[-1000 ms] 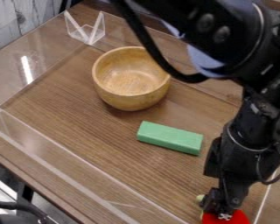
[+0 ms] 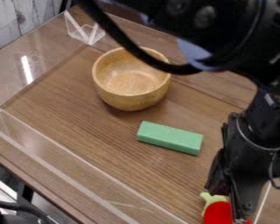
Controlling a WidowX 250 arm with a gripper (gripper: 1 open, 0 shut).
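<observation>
My black gripper [image 2: 230,188] is at the lower right, low over a red object [image 2: 224,215] with a pale green part [image 2: 213,200] at the bottom edge. Its fingertips are partly hidden, and whether anything is between them is unclear. A green block [image 2: 170,136] lies on the table left of the gripper. A wooden bowl [image 2: 130,92] sits behind the block.
The wooden table [image 2: 78,153] is clear at the left. A clear plastic object [image 2: 87,28] stands at the back left. Black cables [image 2: 14,206] lie at the lower left edge.
The gripper has shifted a little over the last second, and more of the red and green object shows beneath it than a second ago. The bowl and green block are unmoved.
</observation>
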